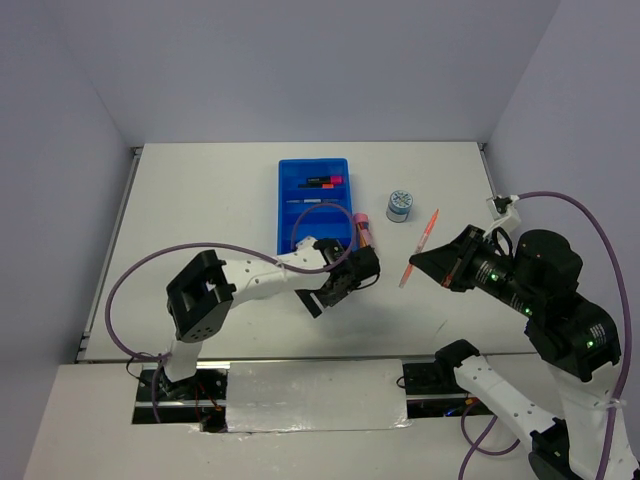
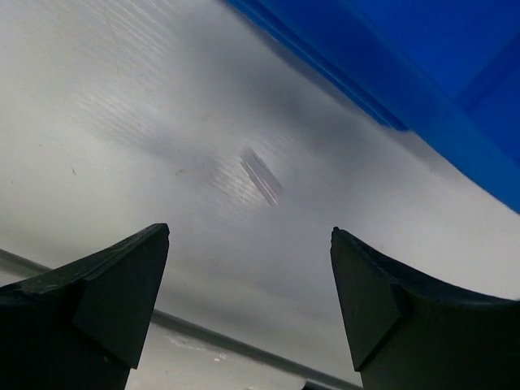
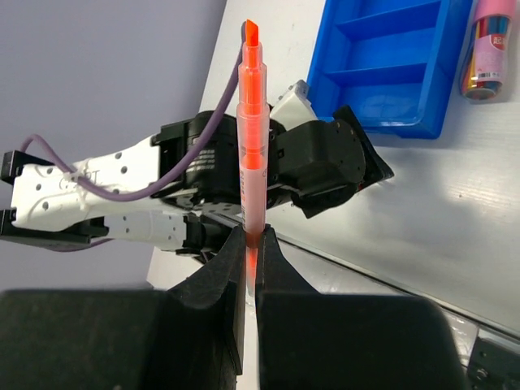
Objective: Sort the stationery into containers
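An orange marker with a clear barrel stands upright in the right wrist view, my right gripper shut around its lower part. From above, this marker slants in the air right of the blue tray. My left gripper is open with only bare table between its fingers; it hangs over the table just in front of the tray. Inside the tray's far compartments lie a black and pink pen, an orange-tipped pen and a thin pale one.
A pink-capped tube of coloured sticks lies against the tray's right side. Farther right stands a round tin. The left arm partly covers the tray's front compartment. Table left of the tray is clear.
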